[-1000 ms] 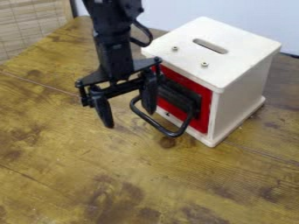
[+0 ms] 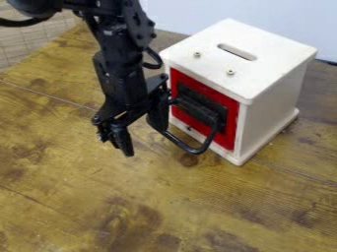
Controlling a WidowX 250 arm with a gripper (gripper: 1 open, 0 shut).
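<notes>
A white wooden box (image 2: 267, 94) stands at the right, its front a red panel (image 2: 227, 141) with a dark door and a black loop handle (image 2: 195, 149) sticking out low. My black gripper (image 2: 136, 127) hangs just left of the box with its fingers spread open. Its right finger is close beside the handle's left side; whether they touch, I cannot tell. Nothing shows between the fingers.
The wooden table (image 2: 79, 197) is clear in front and to the left. A woven mat (image 2: 24, 39) lies at the back left, and a pale wall rises behind the box.
My gripper has moved slightly down and turned a little, its left finger now lower and nearer the right one. The box and handle look unchanged.
</notes>
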